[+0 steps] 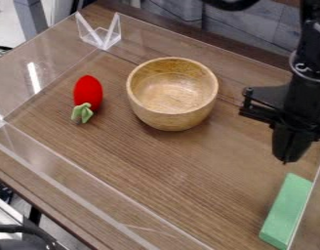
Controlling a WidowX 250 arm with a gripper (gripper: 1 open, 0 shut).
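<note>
My gripper [293, 148] hangs at the right side of the table, its black fingers pointing down, shut with nothing visible between them. Below it a flat green block [287, 212] lies lengthwise near the front right. A wooden bowl [175, 92] stands at the back centre, left of the gripper. A red object with a pale green leafy end [89, 95] lies on the left part of the table.
A clear plastic holder [100, 33] sits at the back left. The middle and front of the wooden table [149, 186] are otherwise bare. Table edges show at the lower left and along the back.
</note>
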